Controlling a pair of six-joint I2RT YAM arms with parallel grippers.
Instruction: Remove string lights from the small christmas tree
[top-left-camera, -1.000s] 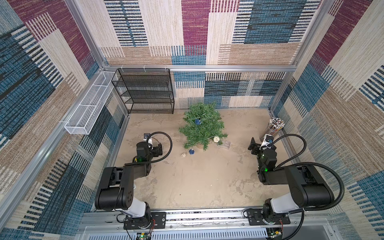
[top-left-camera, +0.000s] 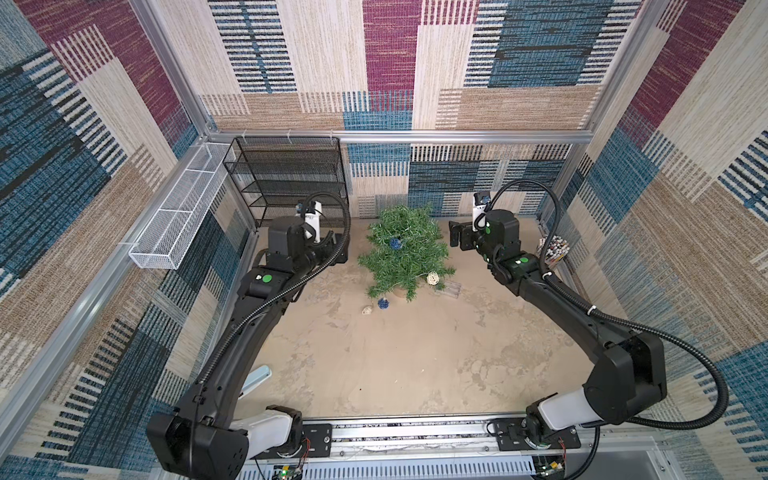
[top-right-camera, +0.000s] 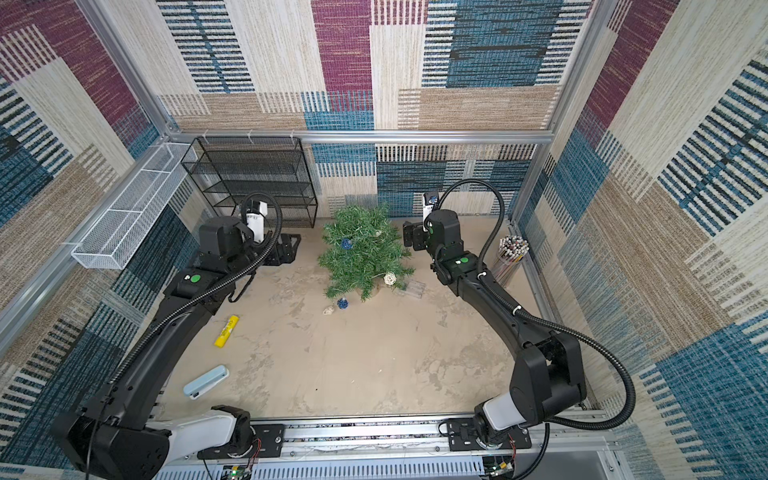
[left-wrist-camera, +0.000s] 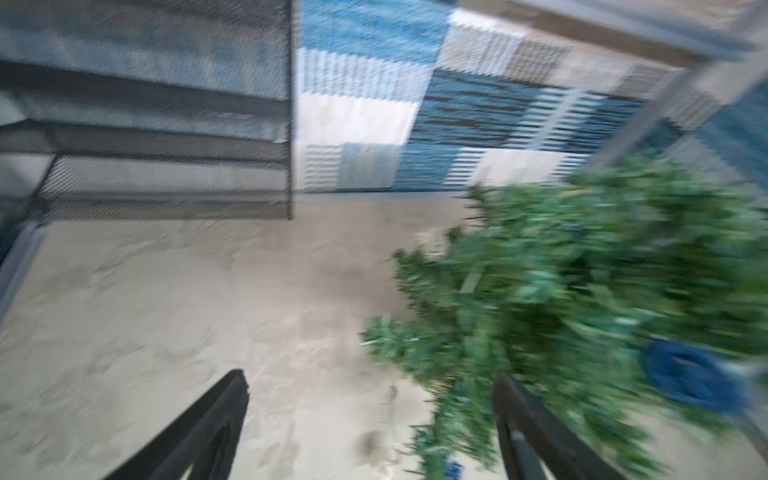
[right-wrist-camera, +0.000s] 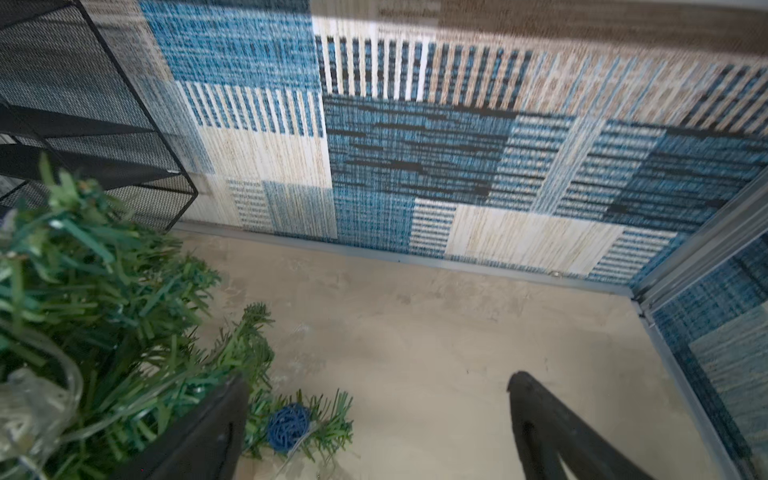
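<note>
The small green tree (top-left-camera: 404, 260) stands at the middle back with blue and white ball lights (top-right-camera: 389, 278) among its branches; a pale wire shows on it in the right wrist view. A blue ball (top-left-camera: 383, 303) and a pale one lie at its foot. My left gripper is open, raised left of the tree, blurred in its wrist view. My right gripper is open just right of the tree, with nothing between its fingers.
A black mesh shelf (top-right-camera: 252, 160) stands back left, a white wire basket (top-left-camera: 160, 254) on the left wall. A cup of sticks (top-right-camera: 513, 249) stands far right; a yellow object (top-right-camera: 226, 330) and light-blue stapler (top-right-camera: 206, 381) lie left. The front middle is clear.
Both arms have reached forward and up from the front sides to either side of the tree. The tree looks unchanged.
</note>
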